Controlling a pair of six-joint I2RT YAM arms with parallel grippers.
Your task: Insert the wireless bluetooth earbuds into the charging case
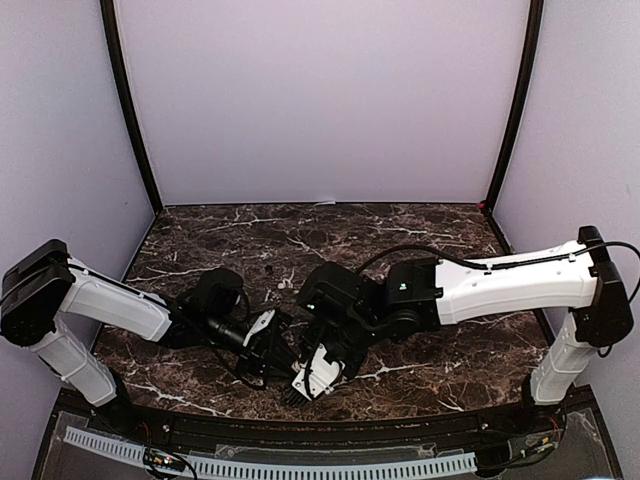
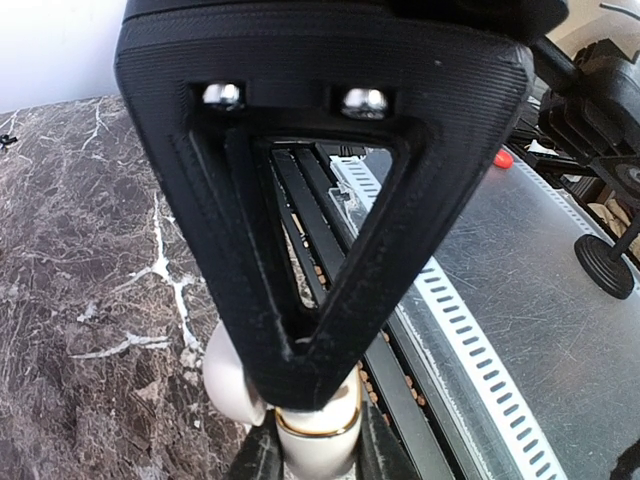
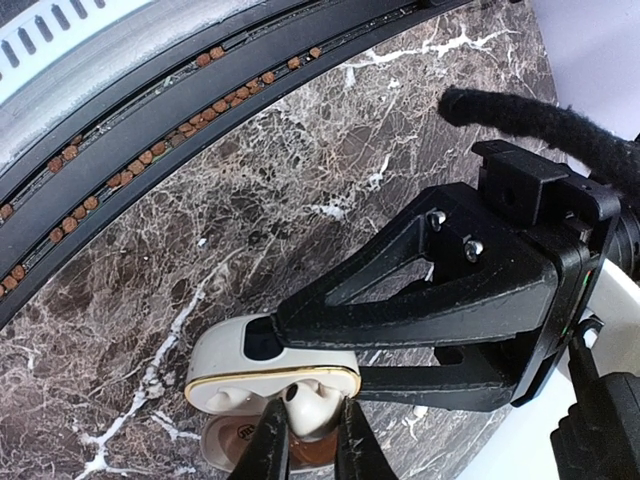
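Observation:
In the top view my left gripper [image 1: 280, 365] and right gripper [image 1: 315, 380] meet low at the front centre. The left wrist view shows a white, gold-rimmed piece [image 2: 318, 445] under the black fingers, with another white part behind it. In the right wrist view the white charging case [image 3: 225, 355], gold-rimmed, has its lid open with a brown interior [image 3: 230, 440]. My left gripper is shut on it. A white earbud [image 3: 312, 410] is at the case, between the tips of my right gripper, whose opening is hard to judge.
The marble table [image 1: 220, 230] is clear at the back except for a few small items near the middle. A black rail with brown pellets [image 3: 150, 150] runs along the front edge.

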